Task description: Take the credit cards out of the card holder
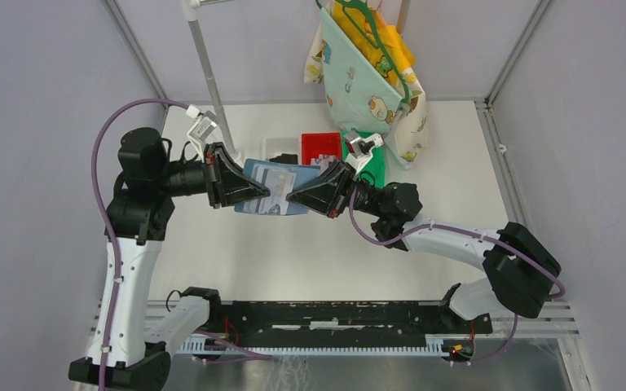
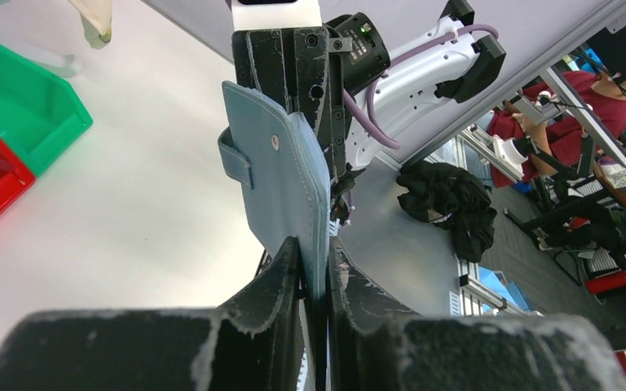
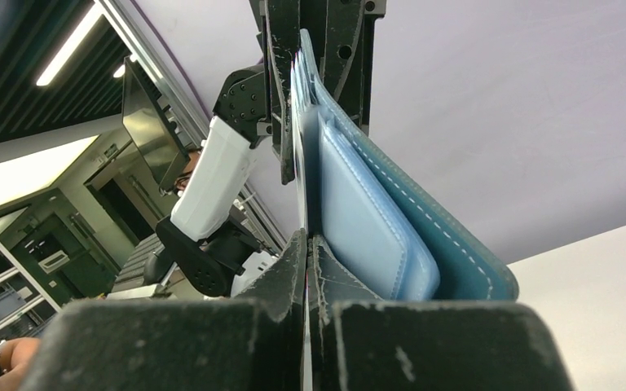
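Observation:
In the top view the blue card holder (image 1: 275,176) is held up above the table, a pale card (image 1: 279,186) showing on its face. From the left, my left gripper (image 1: 266,194) is shut on the holder; in the left wrist view its black fingers (image 2: 288,265) pinch the folded blue cover (image 2: 281,179). My right gripper (image 1: 290,197) comes in from the other side, its tips at the holder's face. In the right wrist view its fingers (image 3: 293,265) are shut beside thin pale layers (image 3: 300,163); whether a card edge is between them cannot be made out.
Behind the holder on the white table (image 1: 236,261) are a red bin (image 1: 320,137), a green bin (image 1: 375,171) and a clear container (image 1: 279,145). A patterned cloth on a green hanger (image 1: 375,98) hangs at the back. The front of the table is clear.

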